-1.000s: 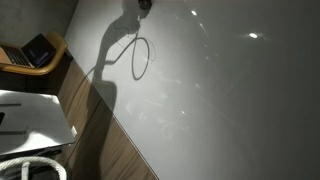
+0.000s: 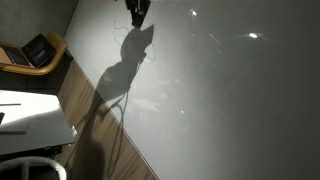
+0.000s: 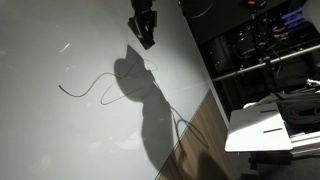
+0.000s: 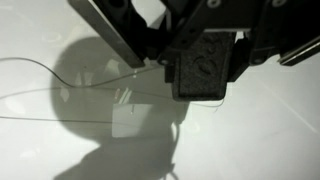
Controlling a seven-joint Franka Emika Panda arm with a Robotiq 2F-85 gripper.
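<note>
A dark, rough-textured block (image 4: 203, 78) with a raised pattern on its face is held in my gripper, which is shut on it. Behind it in the wrist view lies a white glossy board (image 4: 260, 130). Exterior view 1 has the gripper (image 2: 139, 12) at the top edge, partly cut off, over the board (image 2: 220, 100). In exterior view 2 the gripper (image 3: 146, 30) hangs near the top, close to the board (image 3: 60, 130). Whether the block touches the board cannot be told.
Thin dark curved lines (image 3: 85, 94) run across the board; whether drawn or wires is unclear. The arm's shadow covers part of it. A wooden floor (image 2: 120, 155) borders the board. A chair with a laptop (image 2: 38, 50) and a white table (image 2: 35, 115) stand left.
In exterior view 1 the gripper now reaches further down into the frame than about a second ago. Its shadow has shifted and changed shape, with the cable loop's shadow now narrower and lower.
</note>
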